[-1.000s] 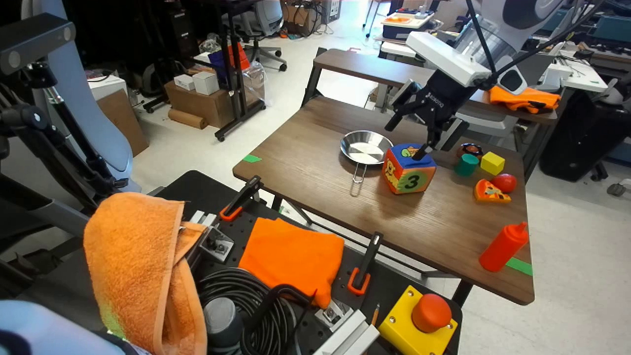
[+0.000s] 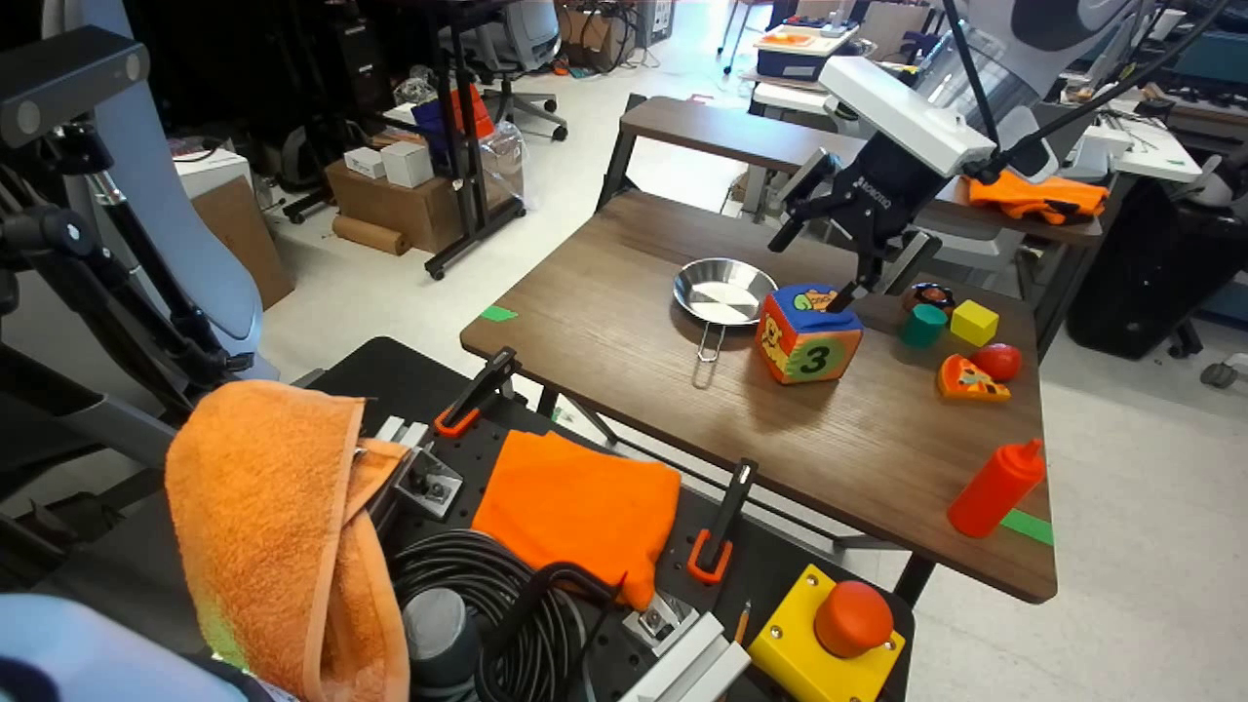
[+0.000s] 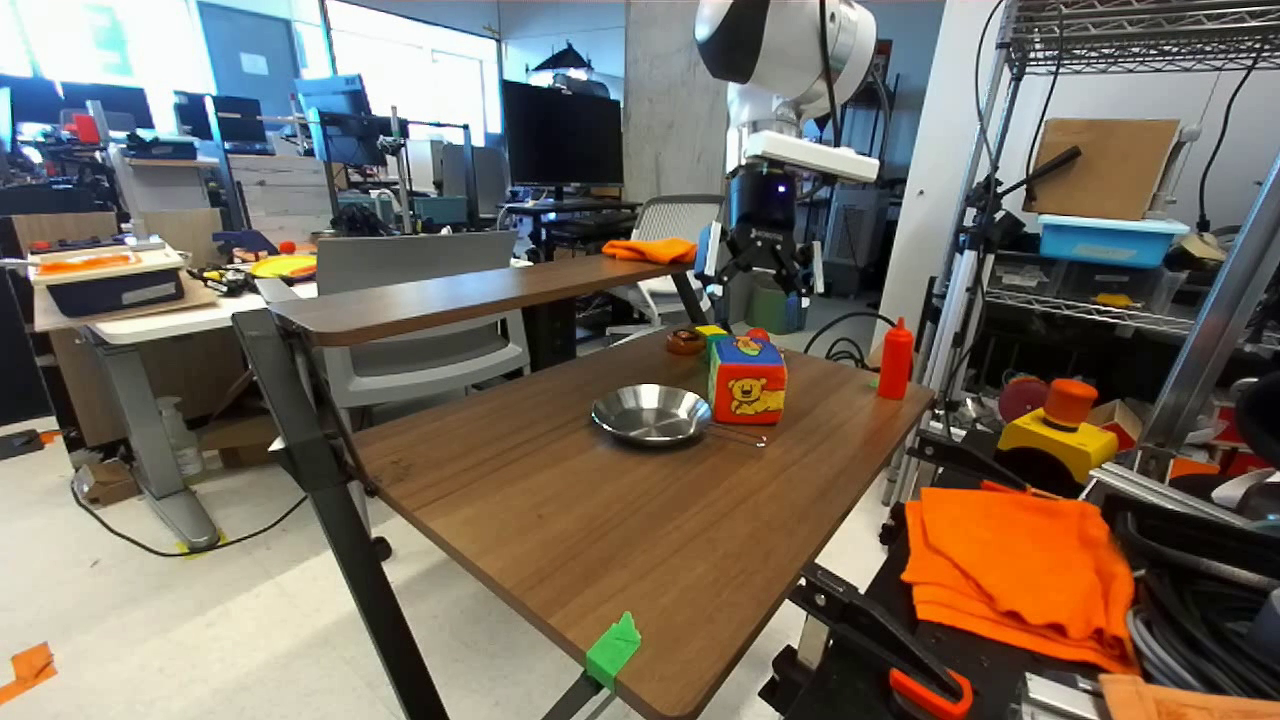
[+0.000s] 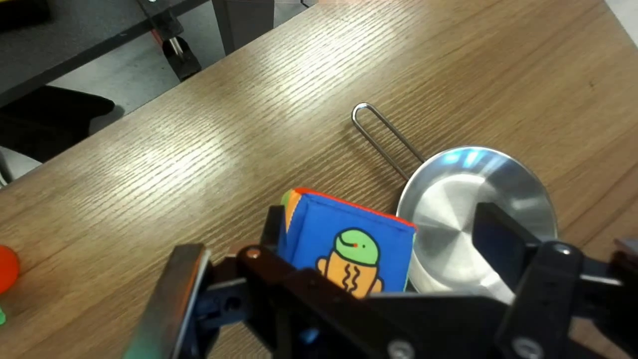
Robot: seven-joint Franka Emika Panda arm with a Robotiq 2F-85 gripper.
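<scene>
A soft picture cube [image 2: 809, 335] stands on the wooden table, its blue top facing up. Just beside it lies a small steel pan [image 2: 724, 291], its wire handle toward the table's near edge. My gripper [image 2: 809, 274] is open above the far side of these two, with nothing held. From the wrist, the blue face of the cube [image 4: 350, 245] shows near the left finger [image 4: 273, 227], and the right finger [image 4: 499, 233] overlaps the pan [image 4: 442, 197]. The gripper's body hides the cube's lower part there. Exterior view 2 has the gripper [image 3: 764, 286] higher than the cube [image 3: 747, 382].
Right of the cube are a green cup [image 2: 923, 327], a yellow block [image 2: 973, 323], a red ball [image 2: 997, 362] and a pizza slice [image 2: 972, 380]. A red squeeze bottle [image 2: 996, 489] stands at the near right corner. The table's left part is bare, and a raised shelf [image 2: 749, 135] runs along the back.
The arm and gripper have shifted slightly to the right in exterior view 1. The gripper remains open, while the cube, pan and other objects are where they were.
</scene>
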